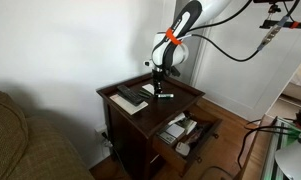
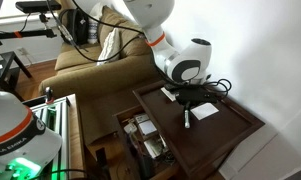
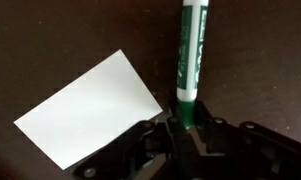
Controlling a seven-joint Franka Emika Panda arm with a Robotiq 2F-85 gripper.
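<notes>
A green-and-white marker [image 3: 193, 50] reaches out from between the fingers of my gripper, which is shut on its green end. Below it, in the wrist view, is the dark top of the cabinet. The second exterior view shows the marker [image 2: 187, 118] pointing toward the near side, with the gripper [image 2: 186, 102] at its far end. From the first exterior view, the marker [image 1: 165, 95] appears just right of the gripper [image 1: 157, 92], low over the cabinet top [image 1: 140, 117]. Whether the marker touches the surface cannot be told.
A white sheet [image 3: 88, 110] lies beside the gripper. Another pale sheet [image 1: 128, 103] and a dark object [image 1: 132, 95] occupy the cabinet's left part. An open drawer [image 1: 182, 138] with several items juts from the front. The cabinet top's near right is clear.
</notes>
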